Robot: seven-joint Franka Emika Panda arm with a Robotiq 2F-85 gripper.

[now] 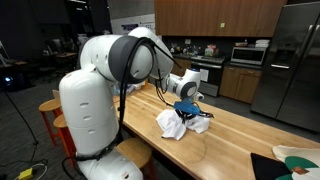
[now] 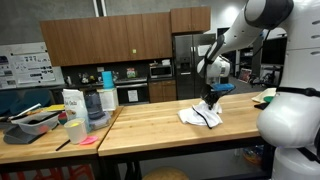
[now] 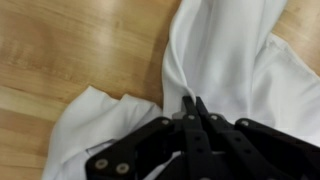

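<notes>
A white cloth (image 1: 172, 128) lies rumpled on the wooden table, with folds spread to both sides of my gripper (image 1: 184, 119). In the wrist view my gripper has its black fingertips together, and a long fold of the cloth (image 3: 215, 55) runs down to them. The fingers are shut on that fold; how much fabric is between them is hidden. From the other side, the cloth (image 2: 199, 115) rises toward the gripper (image 2: 210, 107), its lower parts resting on the tabletop.
Bare table (image 1: 225, 150) extends to the right of the cloth. A dark mat (image 1: 268, 167) and a green-and-white item (image 1: 298, 155) lie at the near right. Bins and a cup (image 2: 76, 131) stand at the table's other end. Stools (image 1: 135, 152) line one side.
</notes>
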